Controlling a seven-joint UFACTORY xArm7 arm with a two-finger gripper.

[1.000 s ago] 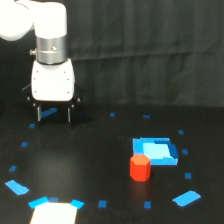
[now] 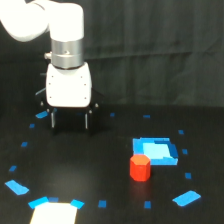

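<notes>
A red block (image 2: 140,168) with a many-sided top stands upright on the dark table, right of centre. Just behind it lies a shallow blue tray (image 2: 170,160) with a pale blue-white inside; the block covers part of its front left. Well to the left and farther back, my gripper (image 2: 70,122) points down. Its two thin dark fingers (image 2: 53,118) are spread apart, with nothing visible between them. The gripper is clear of both the block and the tray.
A cream-coloured object (image 2: 53,214) is cut off by the bottom edge at left. Flat blue marks are scattered over the table, including a larger strip (image 2: 186,198) at front right. The middle of the table is clear.
My arm and gripper have moved to the right and slightly lower in the view. Its fingers remain spread. The red block and the blue tray have not moved.
</notes>
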